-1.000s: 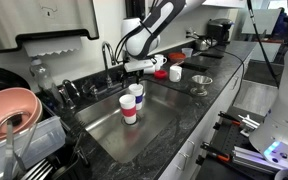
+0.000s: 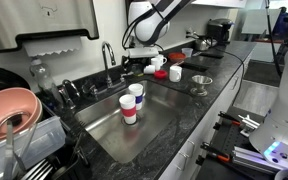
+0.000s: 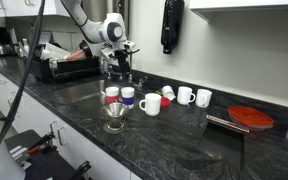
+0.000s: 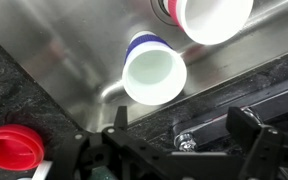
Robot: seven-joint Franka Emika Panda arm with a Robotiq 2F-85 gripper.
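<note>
My gripper (image 2: 130,50) hangs high over the back of the sink (image 2: 109,122) in exterior view 1, apart from the cups. In the wrist view its black fingers (image 4: 115,133) stand wide apart and nothing is between them. A white cup with a blue band (image 4: 154,72) lies ahead of the gap in that view, mouth towards the camera. Beside it, at the top edge, is a white cup with a red band (image 4: 216,14). Exterior view 2 shows the red-banded cup (image 3: 112,95) and the blue-banded cup (image 3: 127,97) close together.
Several white mugs (image 3: 152,104) and a red cup (image 3: 167,92) occupy the counter. A metal bowl (image 3: 114,118) is near its front edge. The faucet (image 2: 108,55) rises behind the sink, and a dish rack with pink bowls (image 2: 11,112) fills the left. Dark counter lies at right, with a tray, a red dish and a bowl on it.
In exterior view 1 the arm and gripper have risen, away from the cups. The cups look unmoved.
</note>
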